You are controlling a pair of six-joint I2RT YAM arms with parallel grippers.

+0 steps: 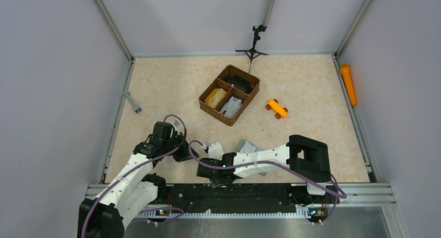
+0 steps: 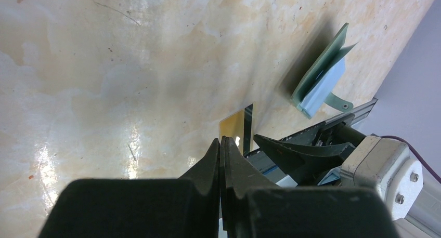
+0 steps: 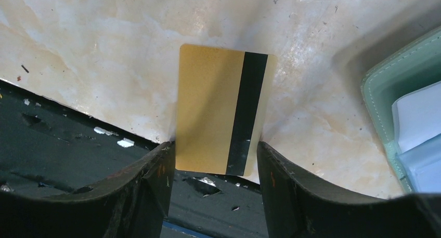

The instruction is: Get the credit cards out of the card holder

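In the right wrist view a gold bank card [image 3: 210, 103] with a black stripe is held between my right gripper's fingertips above the table's front edge, its near end over the dark rail. The fingertips of my right gripper stand wide apart, one at each long side of the card; they press on it. My left gripper is shut, nothing visible between its fingers. The green card holder [image 2: 318, 71] stands partly open on the table, with pale inner leaves showing. From above, the right arm partly covers that holder [image 1: 248, 146].
A wicker basket [image 1: 231, 121] with filled compartments stands at mid-back. An orange toy car [image 1: 277, 109] sits to its right, and a grey object [image 1: 132, 102] lies at the far left. The table's left and back areas are mostly clear.
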